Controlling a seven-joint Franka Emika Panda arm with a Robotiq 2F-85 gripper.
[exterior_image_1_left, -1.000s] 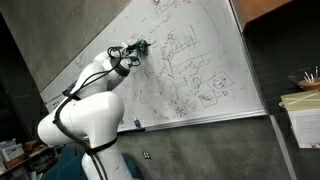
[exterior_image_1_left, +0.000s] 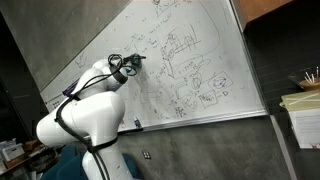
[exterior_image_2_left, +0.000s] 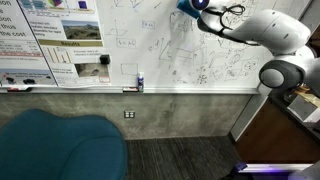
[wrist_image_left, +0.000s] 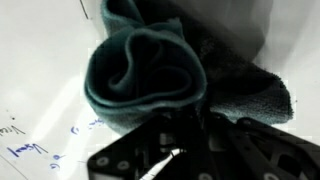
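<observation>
A rolled teal cloth (wrist_image_left: 145, 78) fills the middle of the wrist view, with its darker end stretching to the right. My gripper is shut on it, and the bunched folds hide the fingertips. In exterior view 1 the cloth (exterior_image_1_left: 136, 60) is at the whiteboard (exterior_image_1_left: 195, 70), left of most of the drawn marks. Only a blue-teal bit of cloth (exterior_image_2_left: 187, 8) shows at the top edge of exterior view 2. Whether the cloth presses on the board cannot be told for certain. Blue and dark writing covers much of the board.
A small bottle (exterior_image_2_left: 141, 82) and a dark eraser-like item (exterior_image_2_left: 130, 89) stand on the board's ledge. Posters (exterior_image_2_left: 75, 40) hang at the left, above a teal chair (exterior_image_2_left: 60, 145). A wooden cabinet (exterior_image_2_left: 275, 125) is at the right. Open floor lies below the board.
In exterior view 1 my gripper and the cloth have moved down along the board and slightly left. The arm's base part looks much the same.
</observation>
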